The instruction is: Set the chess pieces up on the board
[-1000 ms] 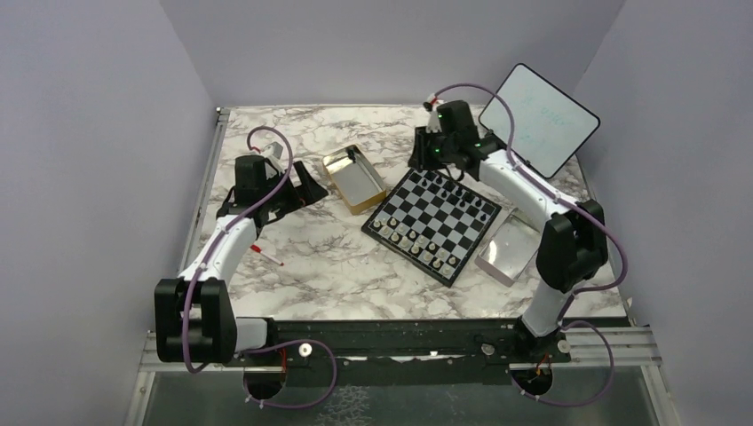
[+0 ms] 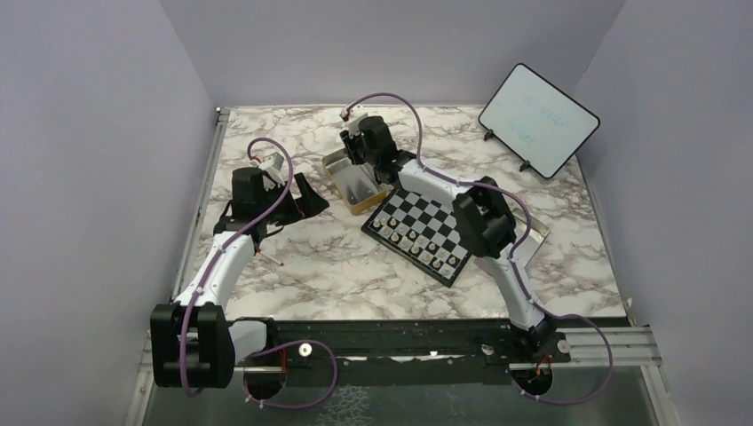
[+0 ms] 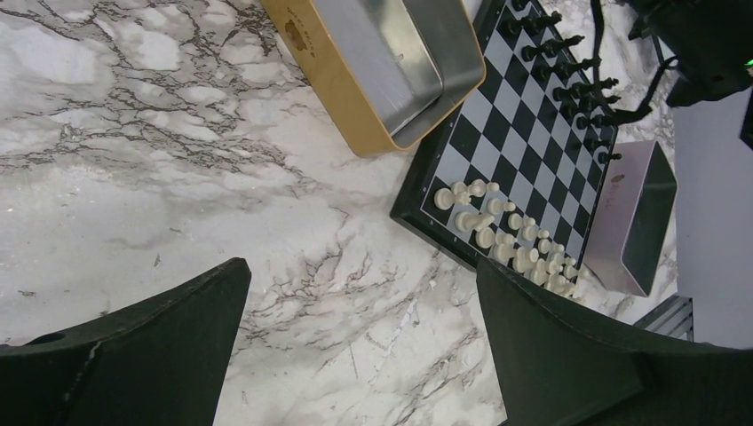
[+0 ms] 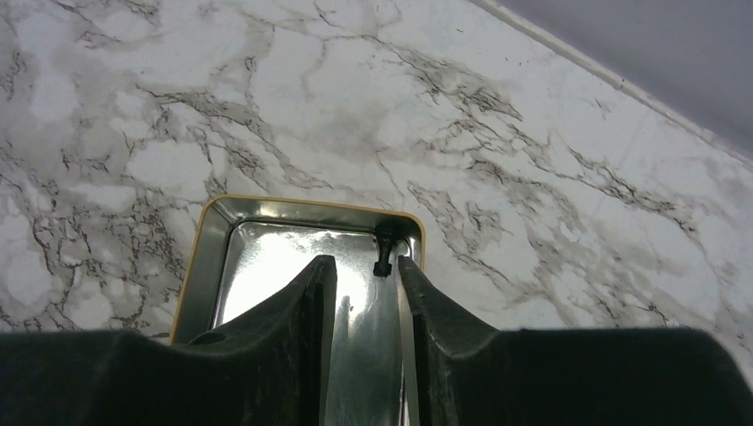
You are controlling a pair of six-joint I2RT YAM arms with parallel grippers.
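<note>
The chessboard [image 2: 426, 213] lies right of the middle of the table. White pieces [image 3: 484, 222] stand along its near edge, and black pieces [image 3: 568, 67] line the far side in the left wrist view. One black piece [image 4: 384, 253] lies in the corner of the yellow-rimmed metal box [image 4: 311, 206]. Above that box hovers my right gripper, its fingers partly apart with nothing between them; beyond the gap the black piece shows. To the left, my left gripper [image 2: 311, 197] hangs over bare marble, wide open and empty.
A second box [image 3: 635, 222] sits beyond the board's right side. At the back right stands a whiteboard [image 2: 539, 120]. A red and white pen [image 2: 270, 257] lies beside the left arm. The marble table's [image 2: 328, 275] front middle is clear.
My right gripper has swept left from above the board's far corner to over the yellow-rimmed box. The left arm has shifted only slightly, its gripper a little lower in the view.
</note>
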